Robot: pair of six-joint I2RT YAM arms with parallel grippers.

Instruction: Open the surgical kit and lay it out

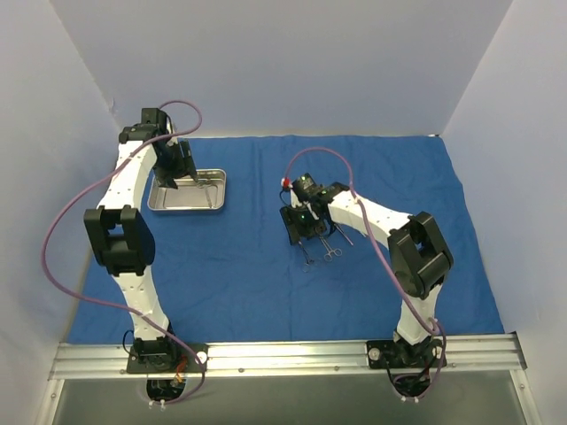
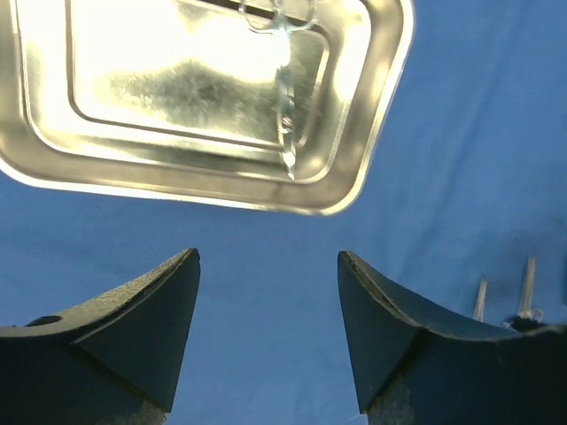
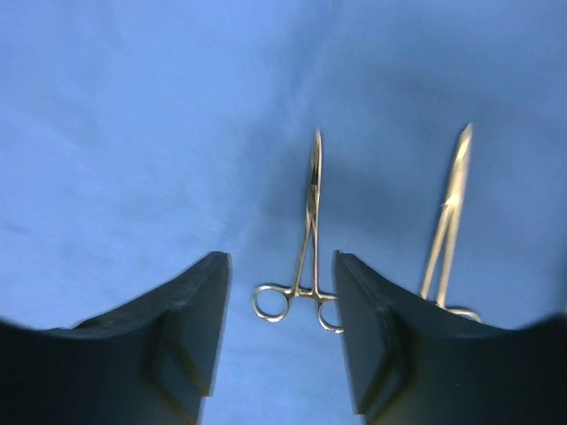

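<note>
The steel tray (image 1: 188, 204) lies back left on the blue cloth; in the left wrist view it holds a slim shiny instrument (image 2: 285, 106) and ringed handles near its top edge. My left gripper is over the tray's near side, open with nothing between its fingers. My right gripper stands open over the laid-out instruments at centre right: a clamp (image 3: 312, 230) just beyond its fingers and a second one (image 3: 450, 212) to the right, both on the cloth.
The blue cloth (image 1: 248, 283) is clear in the middle front and at the far right. Pale walls bound the back and sides, and a metal rail (image 1: 283, 348) runs along the front.
</note>
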